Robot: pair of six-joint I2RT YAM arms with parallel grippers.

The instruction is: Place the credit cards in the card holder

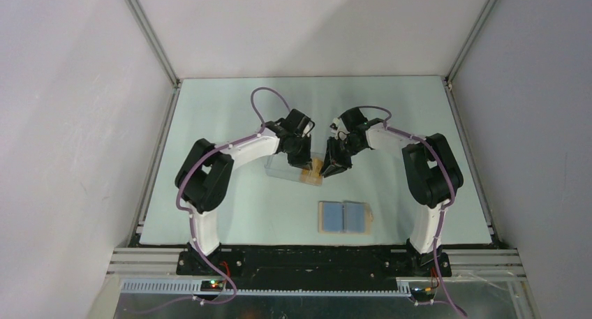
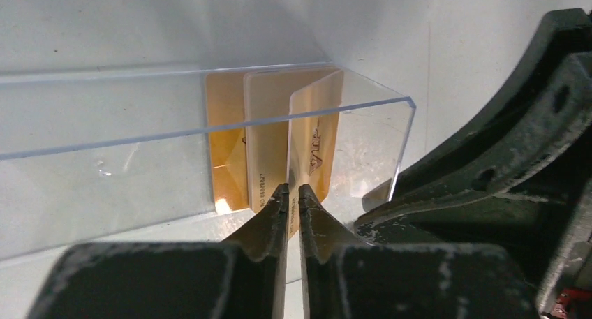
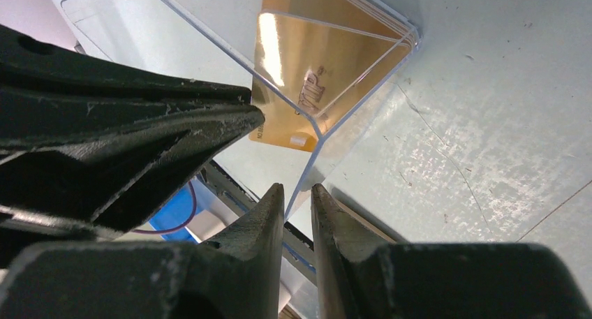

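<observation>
A clear acrylic box (image 1: 279, 169) holds gold credit cards (image 1: 315, 172) at its right end; in the left wrist view several cards (image 2: 227, 165) stand side by side inside it. My left gripper is over the box with its fingertips close together at the front card's edge; whether it grips that card I cannot tell. My right gripper is at the box's end, its narrow-set fingertips on either side of the clear corner edge. The card holder (image 1: 333, 216), blue sleeves on a tan backing, lies nearer the front edge.
The white table (image 1: 209, 102) is clear at the back and front left. Both arms meet over the box in the middle, close to each other. Walls stand at left, right and back.
</observation>
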